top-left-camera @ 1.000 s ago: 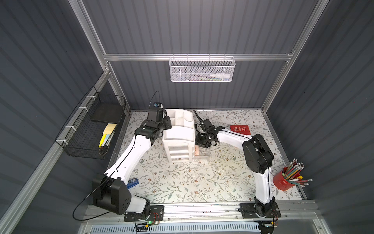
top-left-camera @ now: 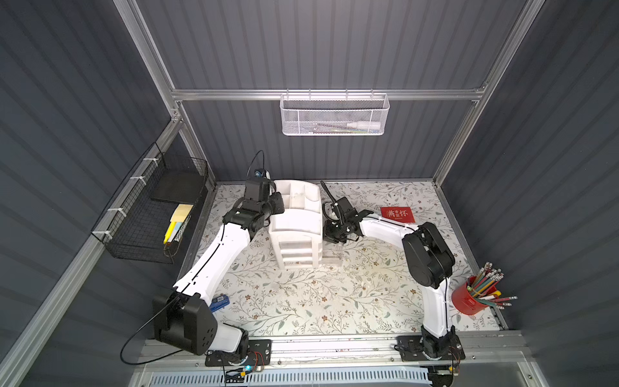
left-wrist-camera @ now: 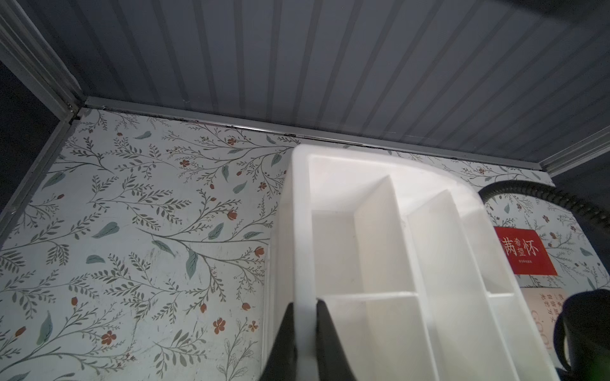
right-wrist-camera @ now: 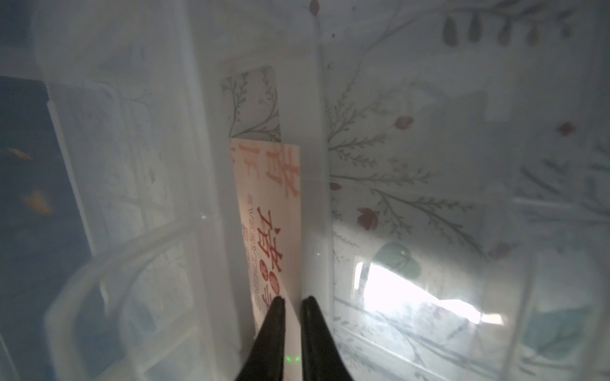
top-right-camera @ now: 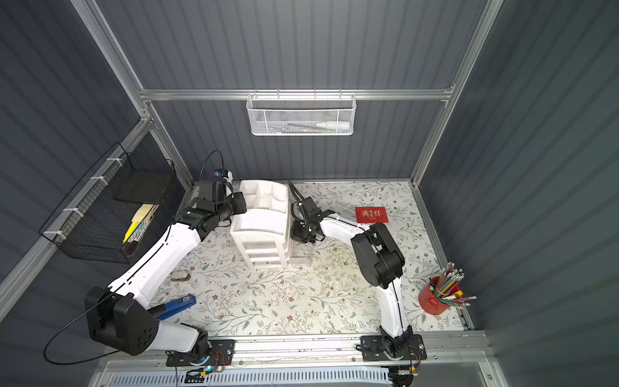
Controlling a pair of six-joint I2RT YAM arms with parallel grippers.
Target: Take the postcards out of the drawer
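Note:
A white drawer organizer (top-left-camera: 295, 222) stands at the middle, a clear drawer (top-left-camera: 333, 260) pulled out low on its right side. In the right wrist view a pink printed postcard (right-wrist-camera: 267, 184) lies in the clear drawer. My right gripper is down at that card, its fingers a small gap apart; whether the card is between them is unclear. My left gripper is at the organizer's top, its fingertips closed about the rim of the left wall.
A red card (top-left-camera: 397, 214) lies at the back right. A red pencil cup (top-left-camera: 469, 300) stands at the front right, a blue object (top-right-camera: 175, 306) at the front left. Baskets hang on the back and left walls. The front middle of the table is clear.
The clear drawer and my right gripper have shifted very slightly, and less pink shows beside the organizer in the top left view. The left arm has not moved.

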